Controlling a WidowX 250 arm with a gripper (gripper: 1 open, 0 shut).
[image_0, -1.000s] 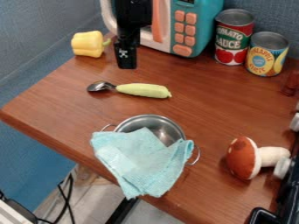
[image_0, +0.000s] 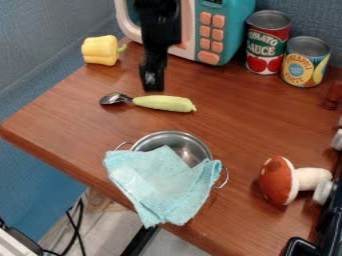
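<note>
The black gripper (image_0: 152, 80) hangs at the top centre, in front of the toy microwave (image_0: 214, 35), above the table and just behind a spoon (image_0: 115, 98) with a pale green handle (image_0: 164, 103). Its fingers are too dark to tell whether they are open or shut. A light blue cloth (image_0: 158, 190) is draped over a metal pot (image_0: 185, 142) near the front edge of the table.
A yellow pepper (image_0: 100, 50) is at the back left. Tomato sauce (image_0: 265, 45) and another can (image_0: 305, 65) stand at the back right, a toy mushroom (image_0: 281, 180) at the front right. The table's left corner is clear.
The gripper has shifted slightly to the right since a second ago. The objects on the table have not visibly moved.
</note>
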